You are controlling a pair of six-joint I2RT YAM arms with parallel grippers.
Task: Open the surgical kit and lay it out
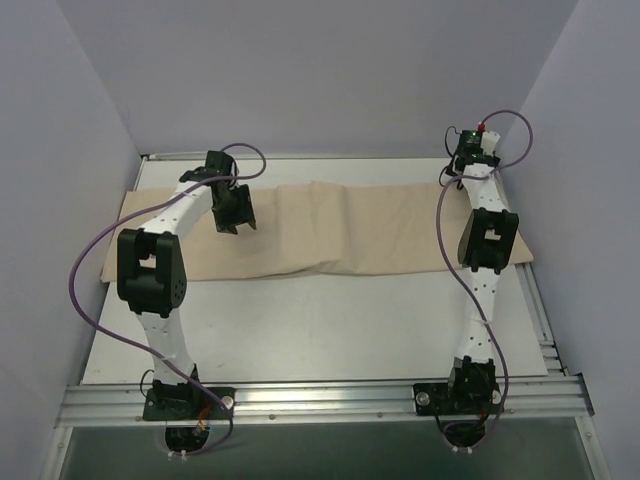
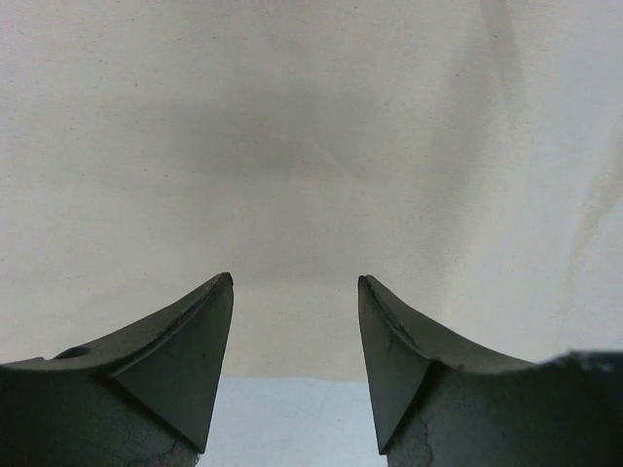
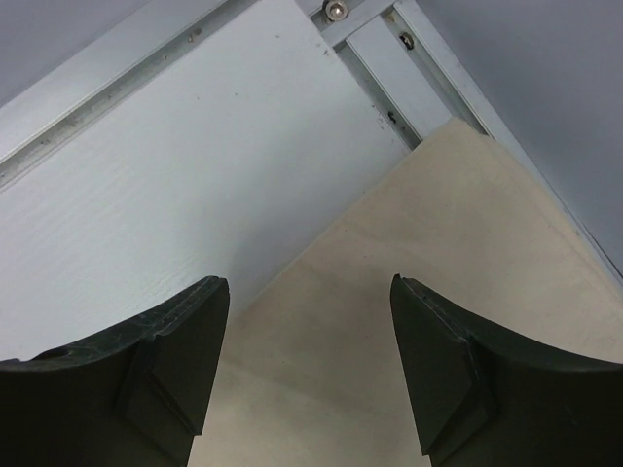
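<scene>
A long beige cloth (image 1: 390, 230) lies unfolded across the white table, with a raised fold near its middle. My left gripper (image 1: 238, 215) hangs over the cloth's left part; in the left wrist view its fingers stand apart with the cloth's edge and bare white table below, nothing between them. My right gripper (image 1: 470, 165) is at the cloth's far right back corner; in the right wrist view its fingers are open above the cloth edge (image 3: 448, 204), which reaches onto the metal rail.
The table (image 1: 320, 330) is bare in front of the cloth and along a strip behind it. Metal rails (image 1: 320, 392) and grey walls (image 1: 600, 250) border the area closely on the right and back.
</scene>
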